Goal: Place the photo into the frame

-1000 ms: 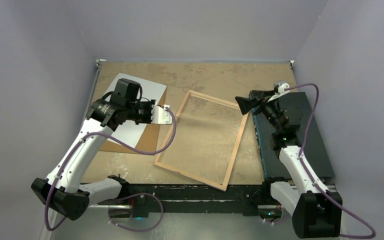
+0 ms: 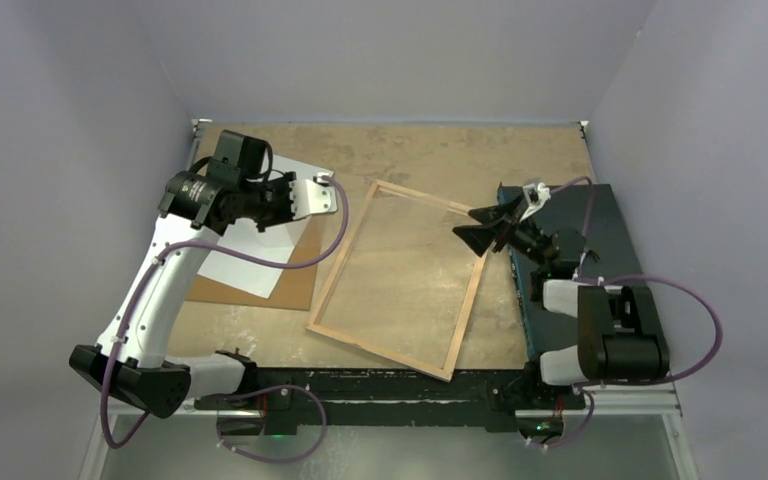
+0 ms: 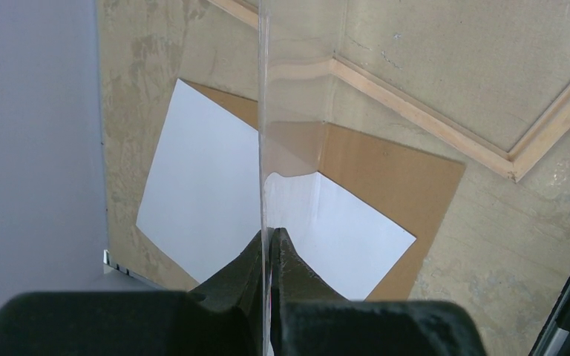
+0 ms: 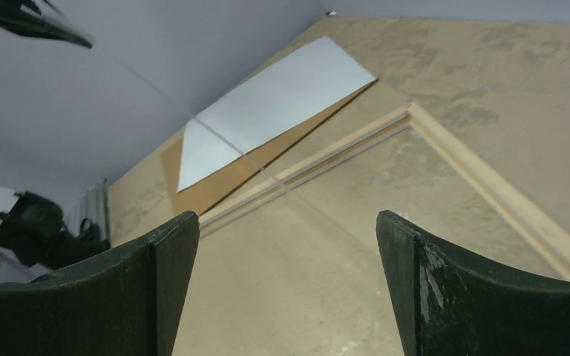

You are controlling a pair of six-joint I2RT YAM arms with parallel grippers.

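Note:
The wooden frame (image 2: 465, 305) lies flat and tilted on the table, with bare tabletop inside it. A plain white sheet (image 3: 200, 178), no picture visible on it, rests on a brown backing board (image 3: 386, 174) at the left; whether it is the photo cannot be told. Seen in the left wrist view, my left gripper is shut on a thin clear pane (image 3: 293, 141), held by its edge and reaching away over the board and frame. My right gripper (image 2: 468, 226) stands open above the frame's right side, nothing between its fingers.
A dark flat case (image 2: 615, 225) lies along the right, under the right arm. Walls close in the back and both sides. Bare table (image 2: 420, 150) shows behind the frame.
My left gripper moved slightly back and left, bringing the clear pane along. The right arm has swung its elbow inward, and its open gripper has come left and forward over the frame.

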